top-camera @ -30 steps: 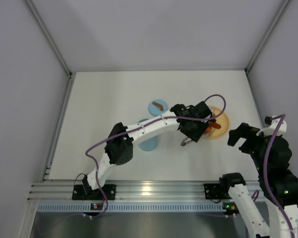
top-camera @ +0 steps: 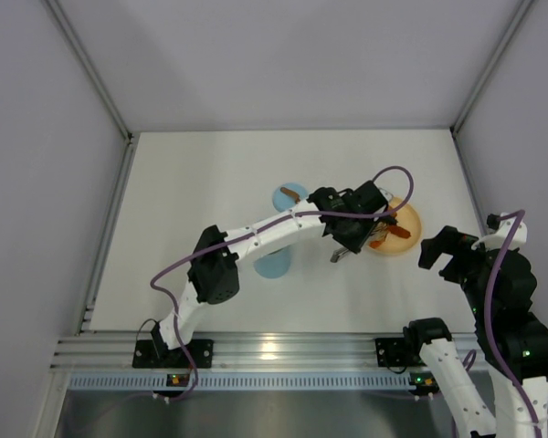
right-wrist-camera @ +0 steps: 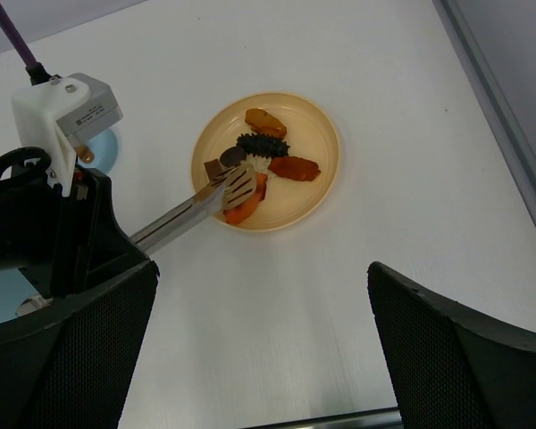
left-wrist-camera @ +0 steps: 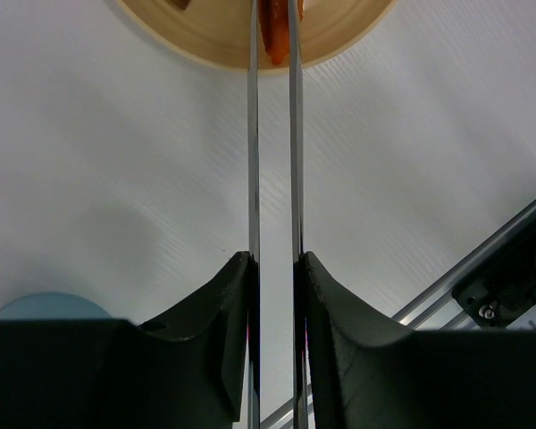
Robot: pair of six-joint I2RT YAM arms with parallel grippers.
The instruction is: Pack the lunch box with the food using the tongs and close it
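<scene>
An orange round plate (top-camera: pixel 411 219) at right of the table holds pieces of food: a golden piece (right-wrist-camera: pixel 264 121), a dark green spiky piece (right-wrist-camera: pixel 262 145), an orange-red piece (right-wrist-camera: pixel 294 168) and brown pieces. My left gripper, with long metal tongs, reaches over the plate's near side, its tongs shut on an orange piece (left-wrist-camera: pixel 274 27), whose tip shows between them. In the right wrist view the tongs' slotted end covers part of that piece. My right gripper (top-camera: pixel 447 246) stands open at the right, with nothing between its fingers.
A small blue plate (top-camera: pixel 283 201) with a brown item lies behind the left arm, and a larger blue plate (top-camera: pixel 272 270) lies under it. The left and back of the white table are clear. Walls and rails surround it.
My left arm has shifted slightly up in the top view, toward the back of the table. The right arm has not moved.
</scene>
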